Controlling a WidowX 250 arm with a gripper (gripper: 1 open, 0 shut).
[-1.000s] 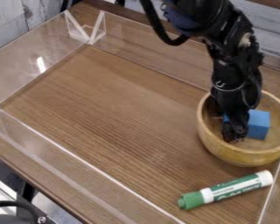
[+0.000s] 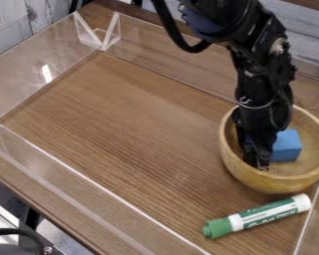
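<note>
My black gripper (image 2: 255,141) reaches down into a tan bowl (image 2: 270,179) on the right side of the wooden table. A blue block (image 2: 286,148) lies inside the bowl, right of the fingers. The fingertips are dark against the bowl's interior, and what is between them is hidden.
A green and white marker (image 2: 257,216) lies in front of the bowl. The left and middle of the wooden table (image 2: 123,139) are clear. Clear plastic edges run along the left side, and a black cable is at the bottom left.
My gripper and the bowl have shifted slightly to the left. The blue block has moved a little with them.
</note>
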